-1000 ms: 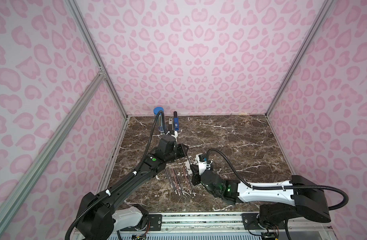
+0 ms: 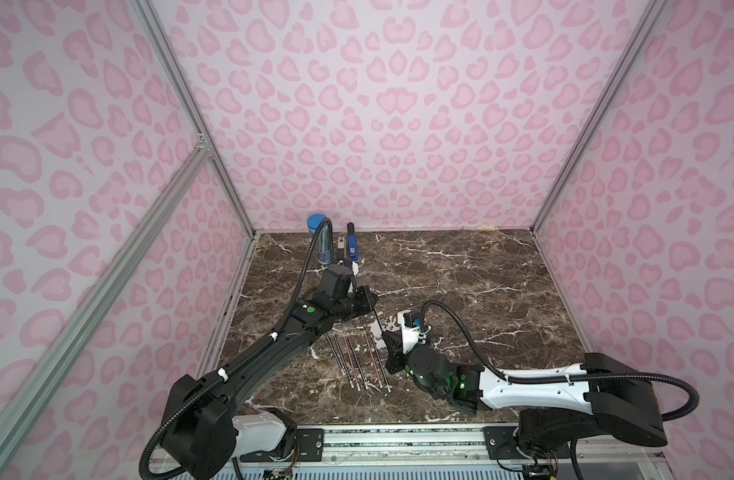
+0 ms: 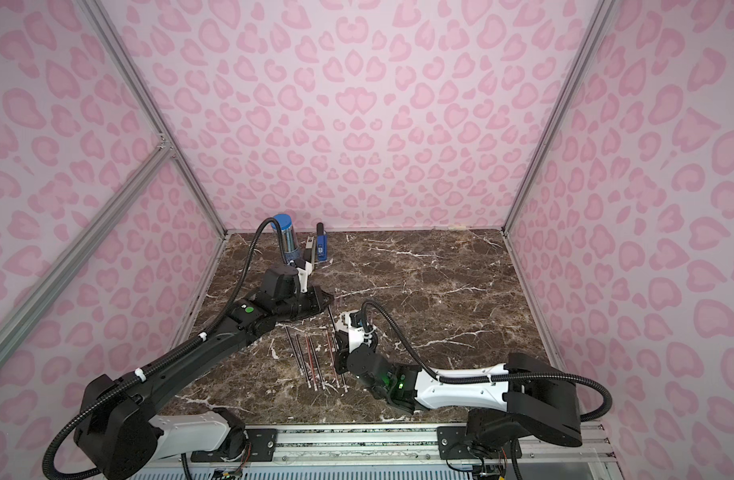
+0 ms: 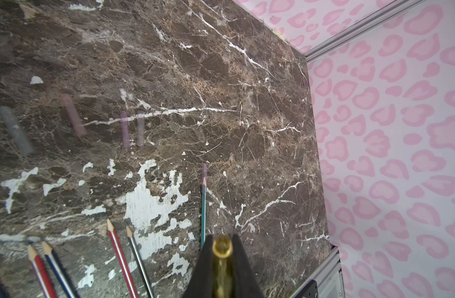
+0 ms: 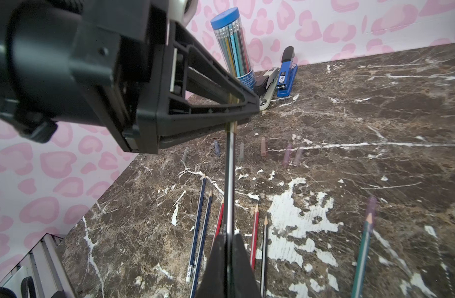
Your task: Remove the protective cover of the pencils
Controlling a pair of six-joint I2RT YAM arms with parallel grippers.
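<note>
A silver-dark pencil (image 5: 230, 178) stands upright between the two arms, with a translucent yellow cover (image 5: 231, 127) around its upper end. My left gripper is shut on that cover, whose round yellow end shows between its fingers in the left wrist view. Lower on the shaft, my right gripper is shut on the pencil. A green pencil (image 5: 361, 255) lies to the right on the table, a purple cover (image 5: 371, 204) at its tip. Uncovered pencils, among them a red pencil (image 5: 254, 233) and a dark blue pencil (image 5: 197, 223), lie side by side.
Several loose covers are scattered on the marble table, including a pink cover (image 4: 73, 114) and a purple cover (image 4: 124, 130). At the back left stand a blue-lidded pencil tub (image 5: 232, 44), a grey stapler (image 5: 268, 88) and a blue stapler (image 5: 287, 72). The table's right half is otherwise clear.
Both arms have shifted slightly, the right gripper a little right and down in the top left view. Both grips look unchanged.
</note>
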